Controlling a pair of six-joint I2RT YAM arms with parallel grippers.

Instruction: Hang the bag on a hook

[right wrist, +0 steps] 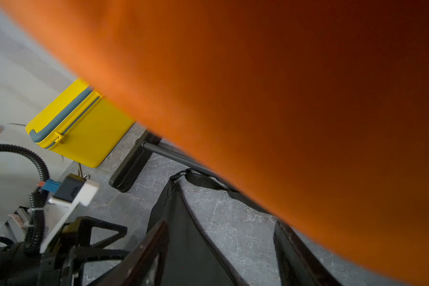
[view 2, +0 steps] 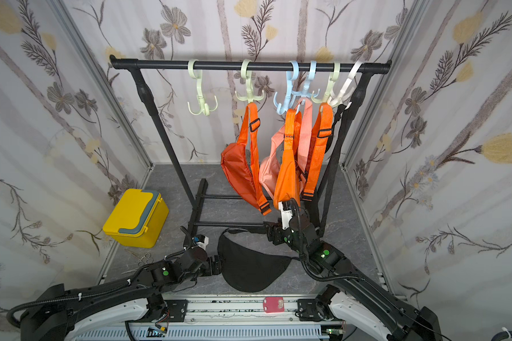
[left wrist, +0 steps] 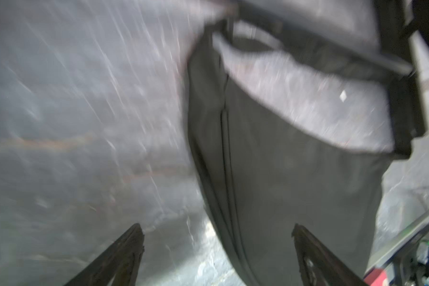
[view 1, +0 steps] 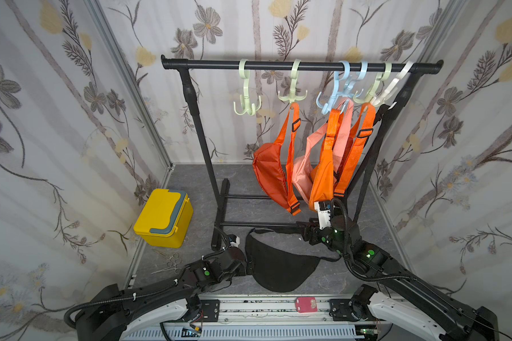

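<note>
A black bag (view 1: 278,261) lies flat on the grey floor, its strap (right wrist: 214,183) stretched along the rack's lower bar. At the bag's left edge is my left gripper, open, with the bag below and between its fingers and nothing gripped. My right gripper stands apart above the strap side of the bag, its fingers spread and empty. A red-orange bag (view 2: 241,164) hangs from the second green hook (view 2: 248,85). The leftmost green hook (view 1: 246,96) is bare.
An orange bag (right wrist: 271,119) hangs close over my right gripper and fills much of its wrist view. Pink and orange bags crowd the rack's right side. A yellow box (view 1: 163,218) stands at left. The rack's left upright (view 1: 200,125) rises between box and bags.
</note>
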